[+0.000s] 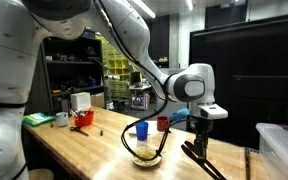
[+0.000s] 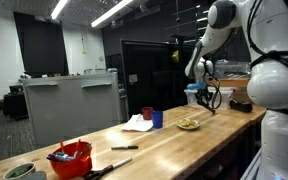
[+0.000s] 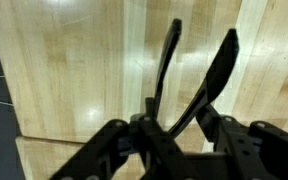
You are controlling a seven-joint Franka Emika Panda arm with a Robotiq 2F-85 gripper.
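My gripper (image 1: 203,160) is at the right part of the wooden table, pointing down. Two long black blades (image 3: 218,72) extend from its fingers in the wrist view. Their far ends stand apart over bare wood, with nothing seen between them. Whether they are fingers or a held tool is unclear, so how the fingers stand cannot be told. A shallow bowl (image 2: 189,125) with yellowish contents is away from the gripper, partly behind the black cable in exterior view 1.
Behind the bowl are a blue cup (image 2: 157,119) and a red cup (image 2: 147,113), with white cloth or paper (image 2: 136,124) beside them. A red basket (image 2: 72,161) of tools stands at the far end. A pale bin (image 1: 282,145) borders the right side.
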